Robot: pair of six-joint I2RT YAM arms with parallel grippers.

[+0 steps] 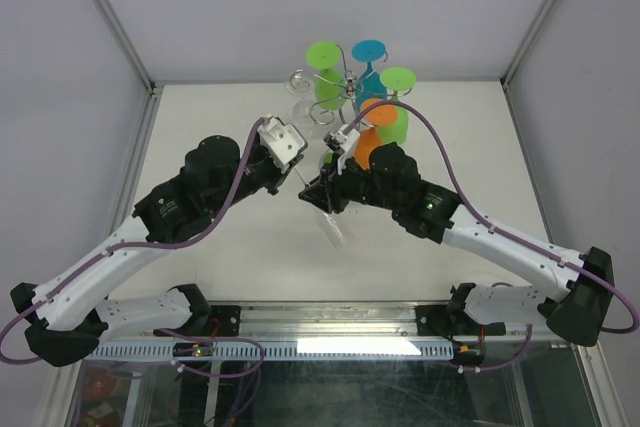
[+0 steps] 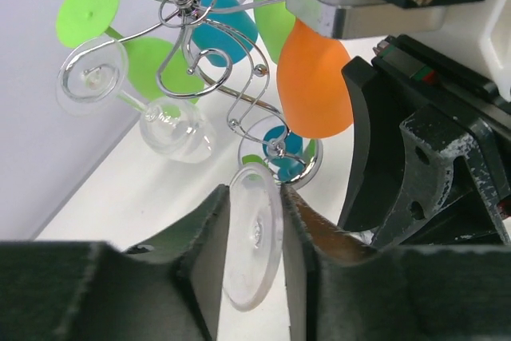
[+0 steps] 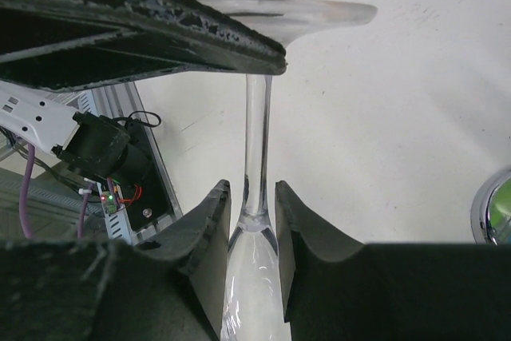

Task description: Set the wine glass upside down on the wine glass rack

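The clear wine glass (image 3: 256,149) is in the air between my two grippers, its bowl pointing down toward the front of the table. My right gripper is shut on it where the stem meets the bowl. In the left wrist view its round base (image 2: 255,237) lies between the fingers of my left gripper. Those fingers stand apart around the base, one on each side, as the right wrist view also shows. Behind both arms is the metal wine glass rack (image 1: 350,92), with green, blue, orange and clear glasses hanging upside down.
An orange glass (image 2: 315,77) hangs close to my right gripper's body in the left wrist view. A single clear glass hangs on the rack's left side, beside a green one. The white table (image 1: 210,277) is bare to the left and in front.
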